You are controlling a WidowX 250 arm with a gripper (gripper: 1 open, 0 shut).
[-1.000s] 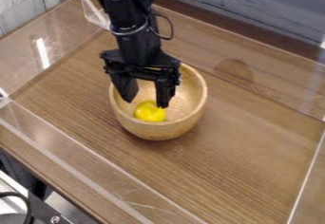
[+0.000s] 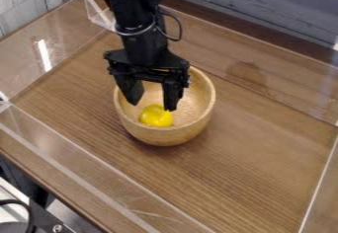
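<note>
My black gripper point(image 2: 152, 87) is lowered over a light beige round bowl point(image 2: 165, 133), with its two fingers spread open at the left and right inside the rim or over it. A small yellow object point(image 2: 157, 116) lies on the bowl's floor, below and between the fingers, with nothing seen gripped.
The wooden table point(image 2: 238, 178) is clear around the bowl to the right and front. Pale edges or walls border it at the back and sides. A dark cable shows at the bottom left corner.
My gripper has shifted very slightly over the bowl. The bowl and yellow object look nearly unchanged.
</note>
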